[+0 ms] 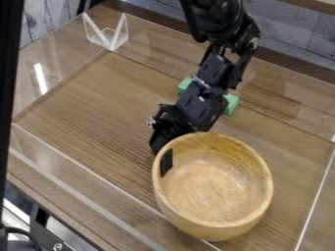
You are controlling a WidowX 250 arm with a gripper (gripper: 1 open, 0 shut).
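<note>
The black robot arm reaches down from the top centre. Its gripper (164, 147) is low at the upper-left rim of a large beige round bowl (216, 201), in the lower right of the table. A dark part of the gripper overlaps that rim; the fingertips are hard to make out, and whether anything is between them cannot be told.
A green object (226, 101) lies behind the arm, partly hidden. A clear plastic holder (108, 31) stands at the back left. The wooden table (85, 127) is otherwise clear on the left and right. A dark gap runs along the lower left edge.
</note>
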